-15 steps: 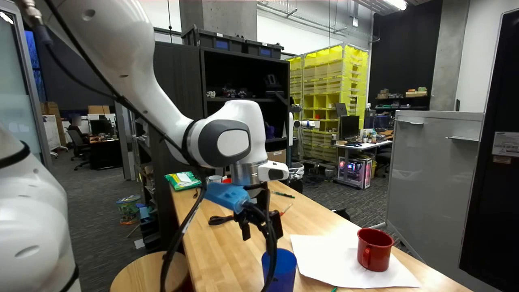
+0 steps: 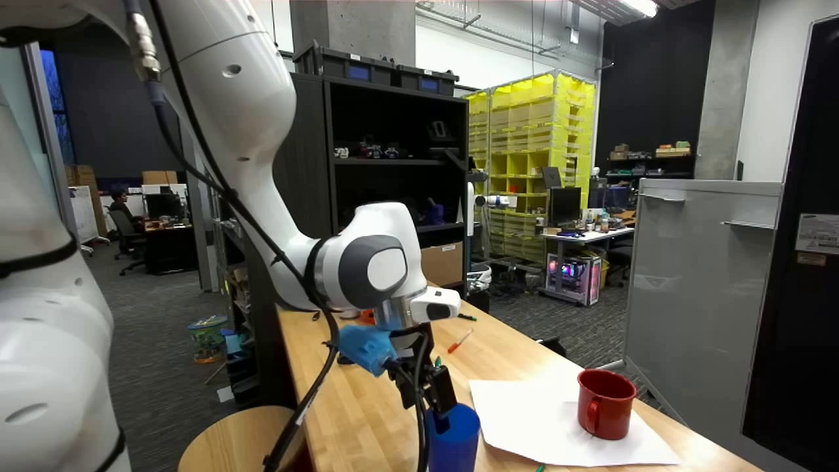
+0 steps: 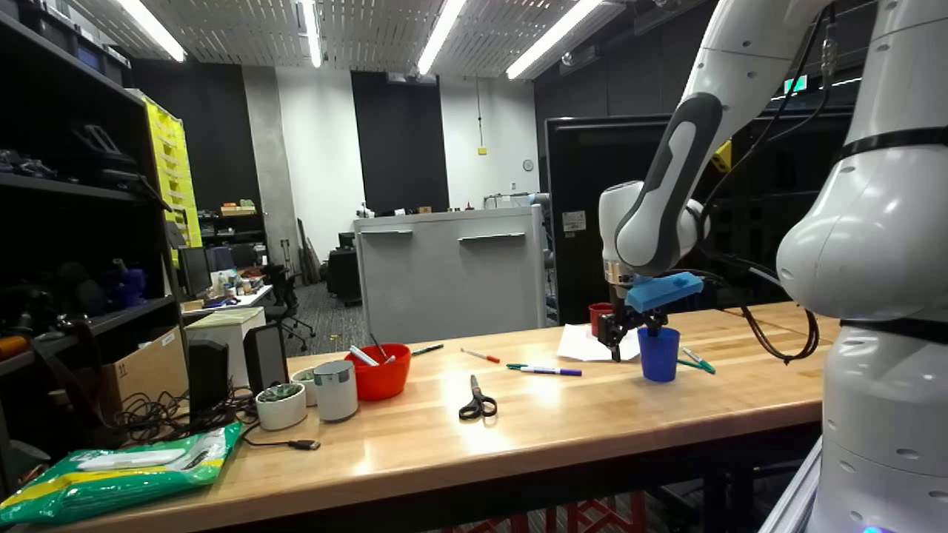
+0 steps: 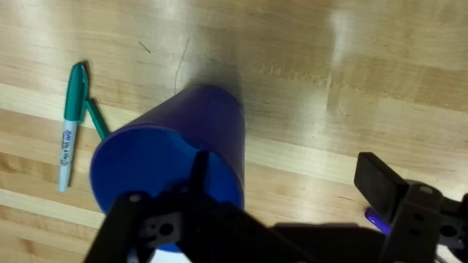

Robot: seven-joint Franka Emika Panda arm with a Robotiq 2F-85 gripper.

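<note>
A blue cup (image 4: 215, 118) stands upright on the wooden table, its mouth facing up toward the wrist camera. My gripper is open over it. In the wrist view one black finger (image 4: 199, 175) overlaps the cup's mouth, while the other (image 4: 379, 186) is outside the cup to the right. The near wall of the cup lies across the gap, not pinched. In exterior view 2 the gripper (image 3: 635, 336) is at the rim of the cup (image 3: 658, 360), one finger above it and the other left of it. How deep the first finger reaches is unclear.
A red mug (image 2: 604, 405) stands on white paper (image 2: 511, 417). Green markers (image 4: 72, 118) lie beside the cup; a purple marker (image 3: 551, 370) is on its other side. Scissors (image 3: 477, 400), a red bowl (image 3: 382, 373) and a grey-white mug (image 3: 335, 391) are farther along the table.
My arm has come down, bringing the gripper from above the blue cup to its rim. The cup and the red mug have stayed in place.
</note>
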